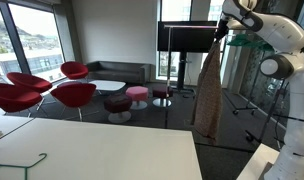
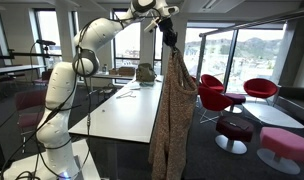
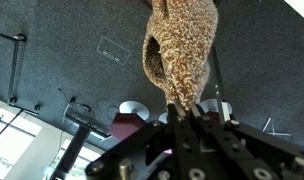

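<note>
A long brown speckled cloth [image 1: 209, 95] hangs from my gripper [image 1: 221, 36], high up at the right in exterior view 1. In exterior view 2 the cloth [image 2: 170, 125] drops in narrow folds far below the gripper [image 2: 172, 48], which is shut on its top end. Looking down in the wrist view, I see the cloth [image 3: 182, 45] bunched at the fingertips and spreading away above the floor. The exact grip on the fabric is dark and hard to make out. A green hanger [image 1: 22, 165] lies on the white table [image 1: 102, 150], well apart from the cloth.
A thin black rack pole [image 1: 169, 85] with a top bar [image 1: 192, 27] stands beside the cloth. Red chairs [image 1: 74, 95] and low stools [image 1: 118, 106] fill the area behind. The white table's middle is bare.
</note>
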